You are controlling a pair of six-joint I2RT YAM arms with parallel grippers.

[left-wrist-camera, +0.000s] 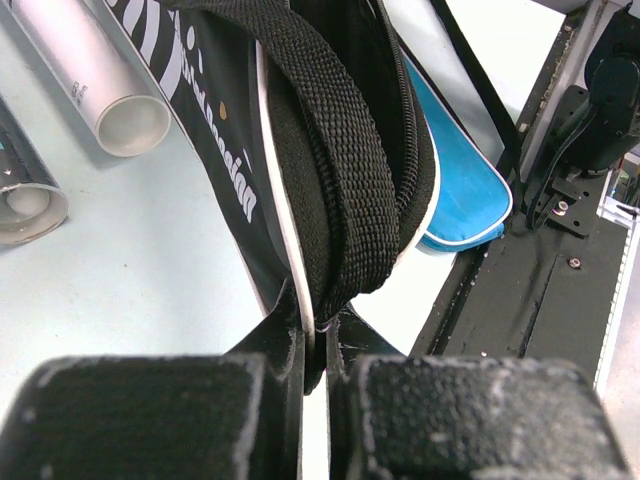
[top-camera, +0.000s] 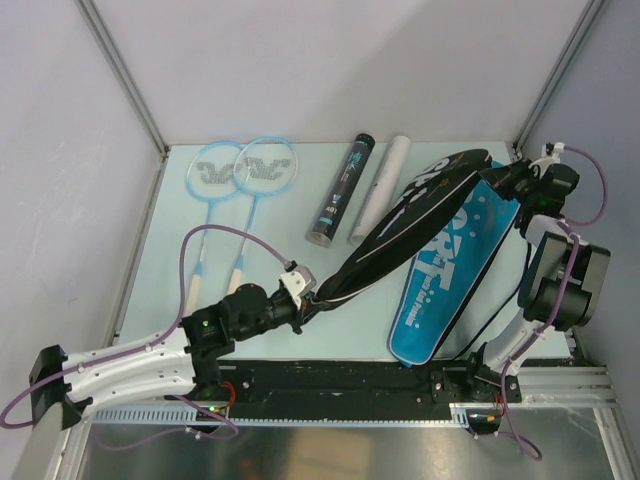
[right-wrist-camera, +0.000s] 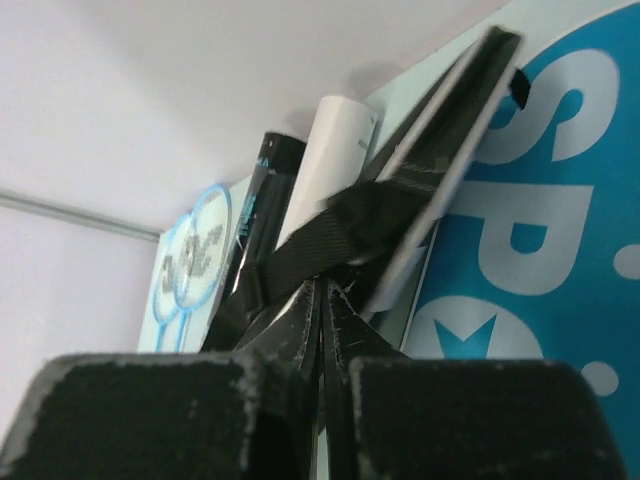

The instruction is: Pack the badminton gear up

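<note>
A long black racket bag (top-camera: 405,230) stretches diagonally over a blue bag (top-camera: 440,290). My left gripper (top-camera: 310,305) is shut on the black bag's near end; the left wrist view shows strap, zip and pale piping (left-wrist-camera: 280,200) there. My right gripper (top-camera: 488,176) is shut at the bag's far end; whether anything is between its fingers is unclear, with blurred dark fabric (right-wrist-camera: 400,210) just beyond. Two light-blue rackets (top-camera: 262,170) lie at the left. A dark shuttlecock tube (top-camera: 342,190) and a white tube (top-camera: 380,190) lie between rackets and bag.
The pale table (top-camera: 170,270) has bare space around the rackets and below the tubes. Walls enclose it at back and sides. A black strap (top-camera: 490,315) lies along the right side, and a dark rail (top-camera: 350,375) runs along the front edge.
</note>
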